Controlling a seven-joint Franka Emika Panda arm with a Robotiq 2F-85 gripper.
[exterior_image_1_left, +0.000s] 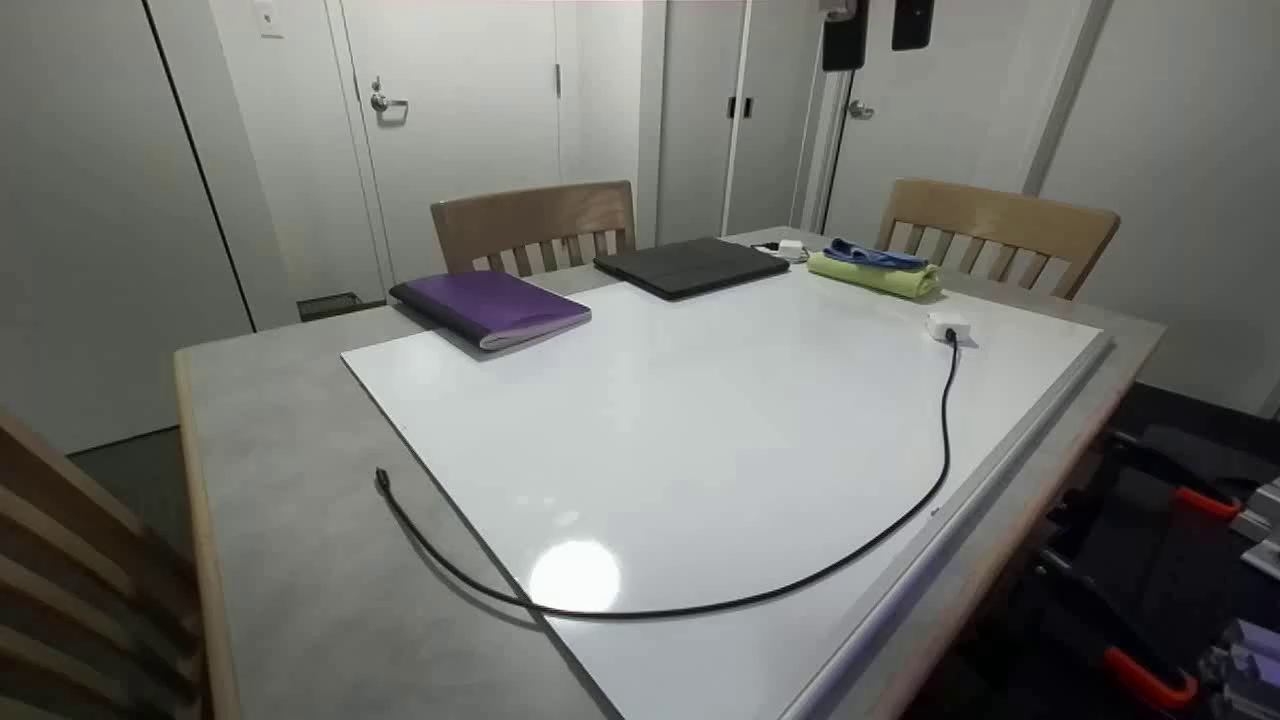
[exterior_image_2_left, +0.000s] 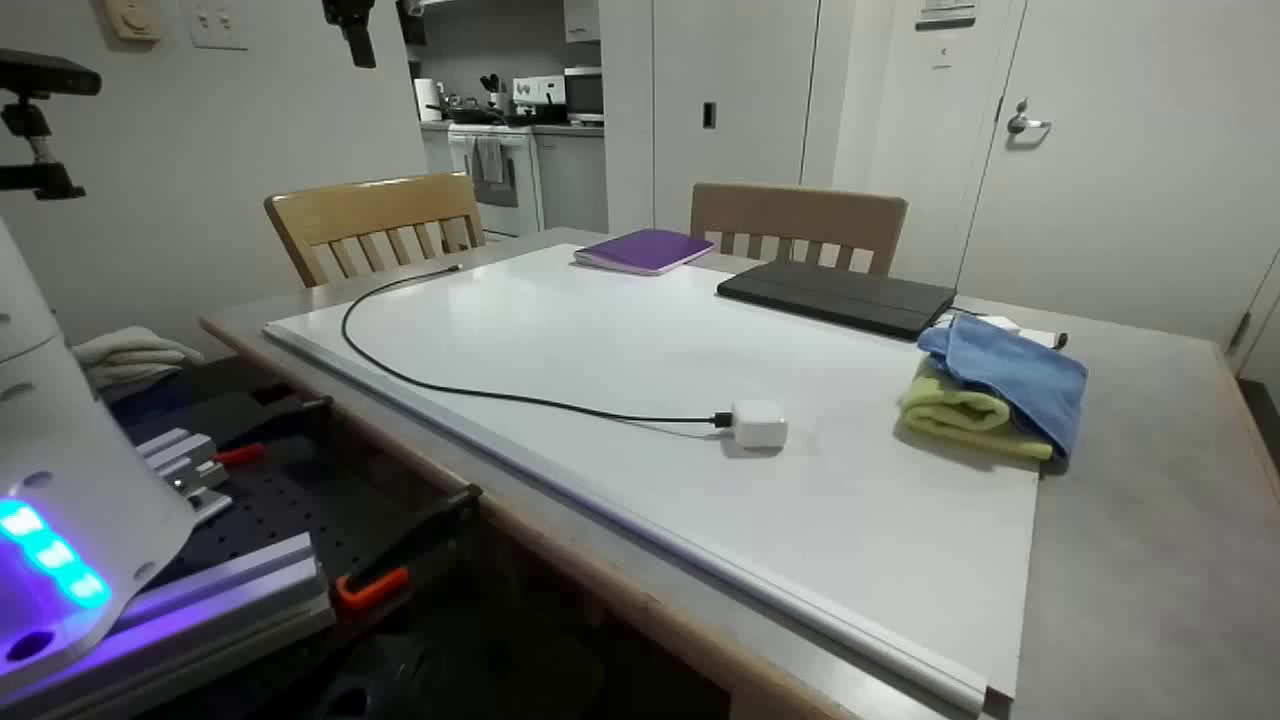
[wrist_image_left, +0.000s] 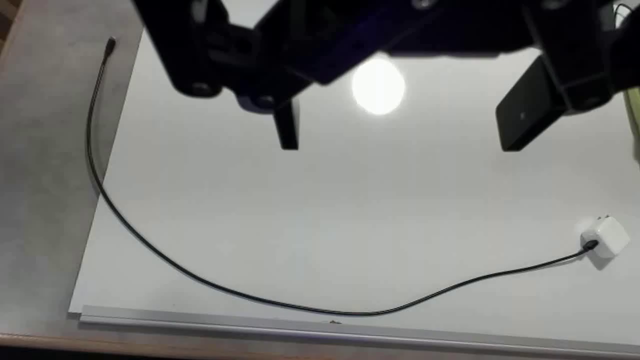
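A black cable (exterior_image_1_left: 744, 600) curves across the whiteboard (exterior_image_1_left: 720, 444), one end plugged into a white charger block (exterior_image_1_left: 948, 326). Its loose connector (exterior_image_1_left: 383, 478) rests on the bare grey tabletop past the board's edge. From the other side, exterior view 2 has the charger (exterior_image_2_left: 759, 424) near the middle of the board. In the wrist view my gripper is open above the board, its fingers wide apart and only white surface showing between them. The charger (wrist_image_left: 606, 237) and the cable (wrist_image_left: 240, 294) lie lower in that view, clear of the fingers.
A purple notebook (exterior_image_1_left: 498, 308), a black flat case (exterior_image_1_left: 692, 266) and folded blue (exterior_image_2_left: 1014, 372) and green cloths (exterior_image_2_left: 966, 414) lie along the board's far side. Wooden chairs (exterior_image_1_left: 1002, 228) surround the table. The board's middle is clear.
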